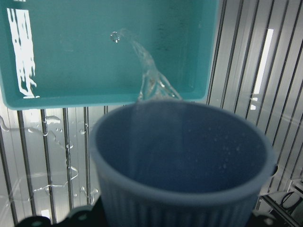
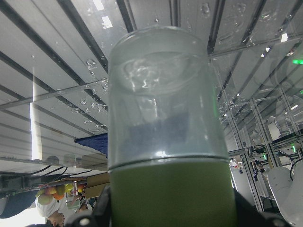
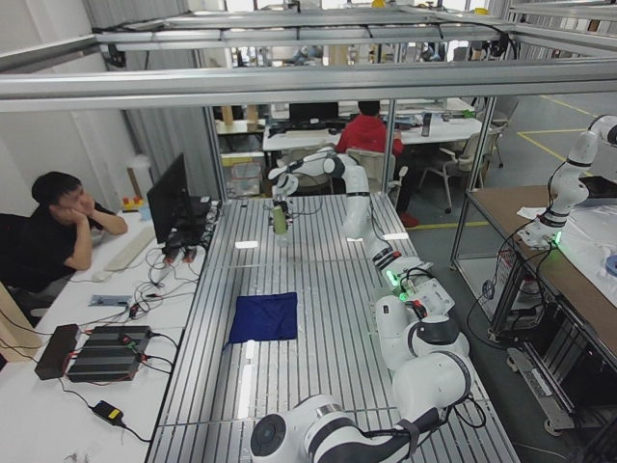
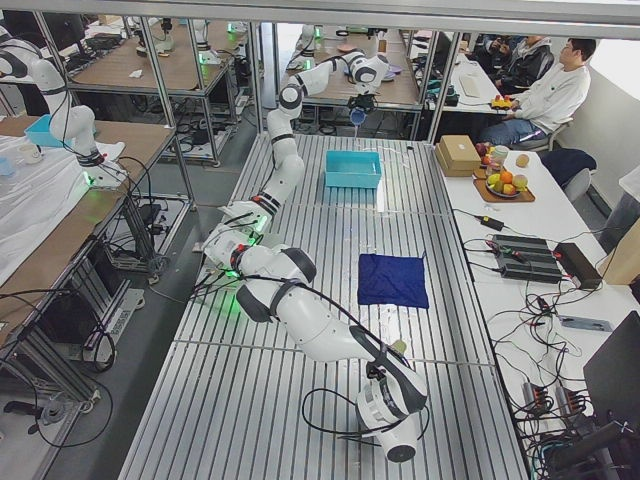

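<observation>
A blue cup (image 1: 180,198) is held by my left gripper (image 4: 362,104), high over the far end of the turquoise bin (image 4: 352,172). In the left wrist view a clear splash of water shows in and over the bin beside the cup's rim. My right gripper (image 3: 280,206) is shut on a green bottle (image 2: 173,194) with a clear upper part (image 2: 161,118), above the table at the other end. Liquid shows inside the clear part. Water drops lie on the table's metal surface (image 1: 57,165).
A navy cloth (image 4: 392,280) lies mid-table. Side desks hold boxes (image 4: 458,155), a fruit tray (image 4: 506,186), electronics (image 3: 106,352) and a monitor (image 3: 171,207), with a seated person close by. Much of the slatted table is clear.
</observation>
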